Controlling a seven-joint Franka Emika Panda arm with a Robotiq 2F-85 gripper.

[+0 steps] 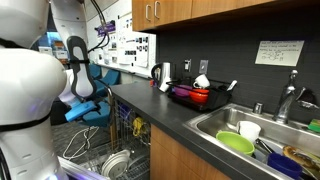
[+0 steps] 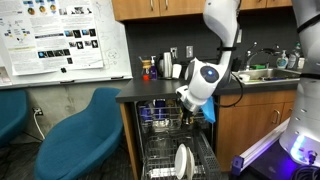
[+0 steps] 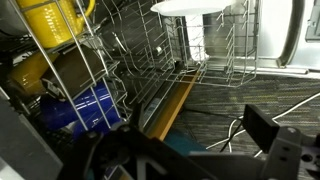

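Note:
My gripper stands open in the wrist view, with wire rack and floor seen between its dark fingers and nothing held. Below it lies a wire dish rack (image 3: 215, 55). A white plate (image 3: 190, 6) shows at the top of that view, and white plates (image 2: 182, 162) stand in the lower rack in the second exterior view. Off to the left in the wrist view are a bright yellow mug (image 3: 52, 22), a mustard mug (image 3: 28, 76), a brown mug (image 3: 68, 74) and a blue mug (image 3: 92, 108).
A dark countertop (image 1: 160, 105) runs beside the open dishwasher, bearing a rack with red bowls (image 1: 197, 96). Further along is a sink (image 1: 215, 122) with a green bowl (image 1: 235, 142). A blue chair (image 2: 85, 130) stands on the other side.

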